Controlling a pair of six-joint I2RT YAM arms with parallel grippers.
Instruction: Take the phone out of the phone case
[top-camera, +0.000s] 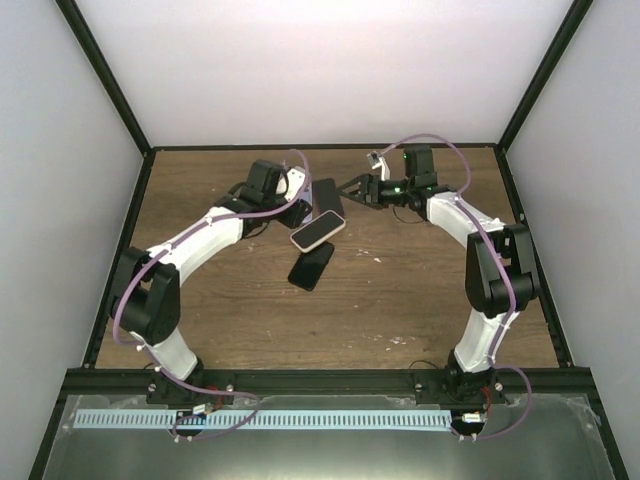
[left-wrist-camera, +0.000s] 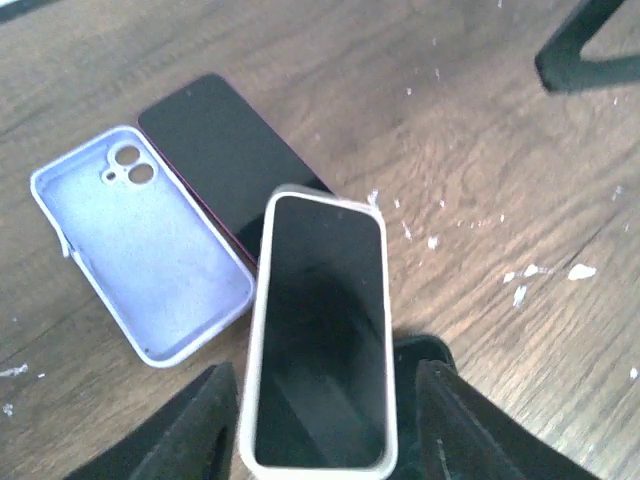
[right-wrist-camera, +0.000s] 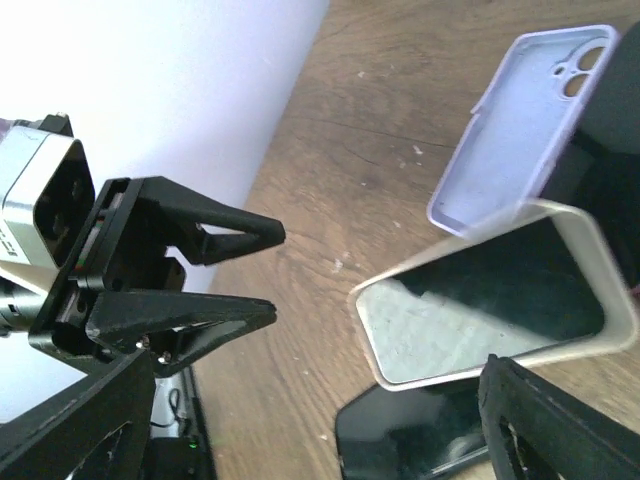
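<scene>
A phone in a pale beige case (left-wrist-camera: 320, 340), dark screen up, stands out beyond my left gripper's fingertips in the left wrist view. Blur softens its far corner in the right wrist view, where it looks tilted above the table; I cannot tell what it rests on. My left gripper is open, with a gap between its fingers and nothing held there. Phone and case are still together. My right gripper (top-camera: 345, 190) also stands open, beyond the cased phone and to its right, its own fingers (right-wrist-camera: 85, 420) wide apart and empty.
An empty lilac case (left-wrist-camera: 150, 250) lies beside a black phone with a magenta edge (left-wrist-camera: 225, 150). Below the cased phone is another black slab (top-camera: 311, 267). Bare wood (top-camera: 420, 290) is free on the right, with small white flecks.
</scene>
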